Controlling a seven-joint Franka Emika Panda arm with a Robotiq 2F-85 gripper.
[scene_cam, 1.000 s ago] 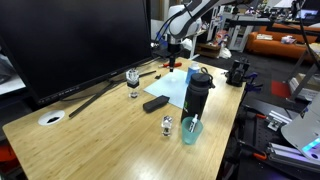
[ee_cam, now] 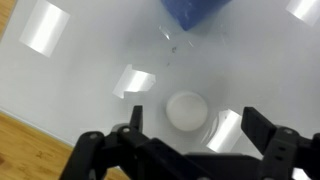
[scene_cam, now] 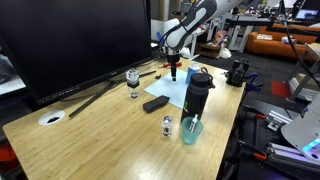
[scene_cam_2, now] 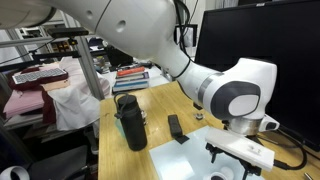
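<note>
My gripper stands open, its dark fingers spread wide at the bottom of the wrist view. A small round white object shows in the gap, with no finger touching it in that view. It lies on a pale, glossy sheet. At the top edge of the wrist view, part of a blue object is visible. In exterior view 1 the arm reaches over the far end of the pale sheet, and a small blue object stands close by.
A tall black bottle stands before the sheet, near a teal cup and a small metallic item. A black block lies left of them. The monitor borders the table's back. Bare wood fills the left front.
The arm's lower end has shifted lower in exterior view 1. The objects on the table show no movement.
</note>
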